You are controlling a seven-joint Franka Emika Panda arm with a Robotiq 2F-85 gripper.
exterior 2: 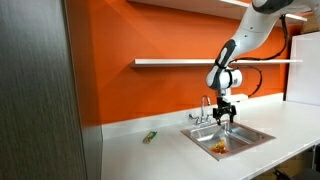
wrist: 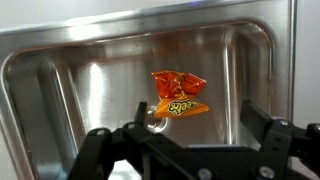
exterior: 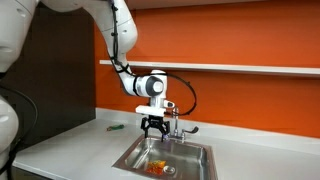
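A small orange packet (wrist: 178, 86) with yellow and dark print lies on the floor of the metal sink (wrist: 150, 22), close to the drain (wrist: 155, 122). From outside, the packet (exterior: 157, 165) appears as a small orange patch inside the basin; the second exterior view shows the packet (exterior 2: 218, 147) there too. My gripper (exterior: 155, 133) points down over the sink, above the packet and apart from it. In the wrist view the gripper is open, its fingers spread wide with nothing held between them.
A tall faucet (exterior: 177, 128) with side handles rises at the sink's back edge, close to my arm. A green item (exterior 2: 150, 136) lies on the counter (exterior 2: 130, 158) away from the sink. A white shelf (exterior: 240, 70) runs along the orange wall. Much of the counter is clear.
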